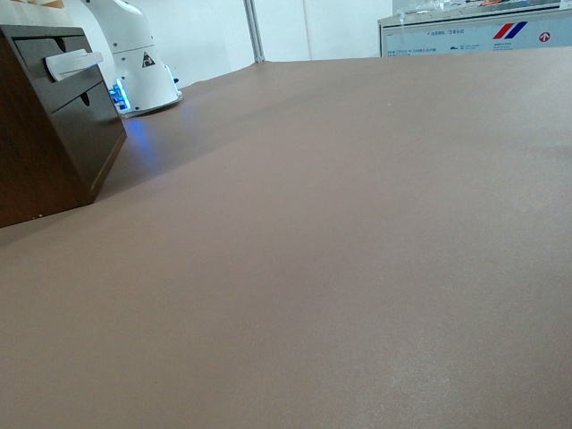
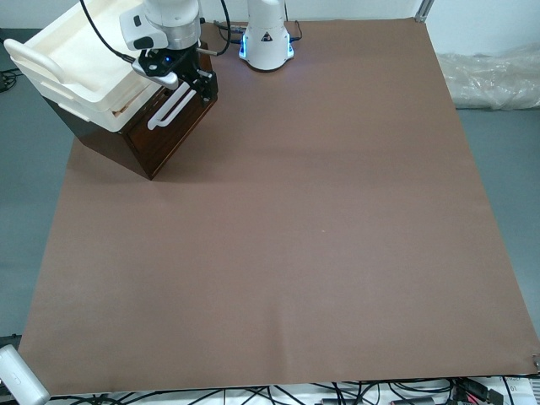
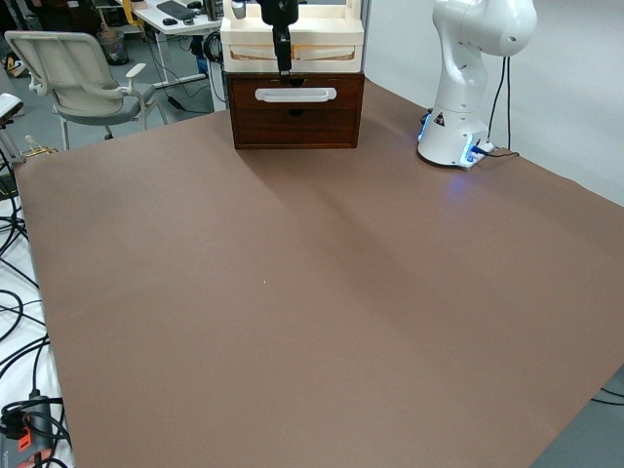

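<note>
A dark wooden drawer box (image 2: 139, 148) carries a white plastic bin (image 2: 80, 63) on top; its white drawer handle (image 3: 295, 95) faces the brown table. The black gripper (image 2: 202, 84) hangs from the white arm just at the box's front, above the handle in the left view; in the right view it (image 3: 284, 60) points down in front of the bin. Whether it is open or shut cannot be made out.
The arm's white base (image 2: 267, 51) stands at the table's back beside the box. The brown table (image 2: 321, 219) is otherwise bare. Cables (image 3: 24, 312) run along the outside of one edge.
</note>
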